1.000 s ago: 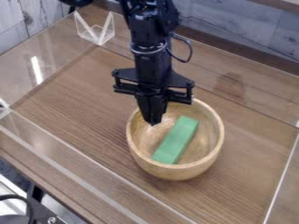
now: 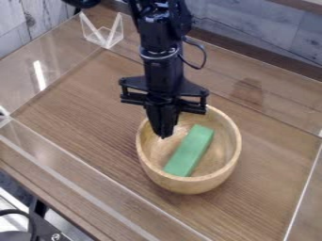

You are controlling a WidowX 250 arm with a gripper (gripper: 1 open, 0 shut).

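My black gripper [image 2: 164, 108] points down over the back left part of a cream oval bowl [image 2: 221, 169]. Its lower tip reaches the bowl's rim area; whether it is open or shut, or has anything in it, I cannot make out. A green rectangular block [image 2: 189, 149] lies tilted lengthwise inside the bowl, to the right of and below the gripper's tip.
The wooden table [image 2: 75, 113] is clear left and right of the bowl. A white wire-like object [image 2: 101, 28] is at the back left, and another white piece sits at the left edge. Dark cables show at the lower left corner.
The gripper has come down very slightly; the bowl and green block look unmoved.
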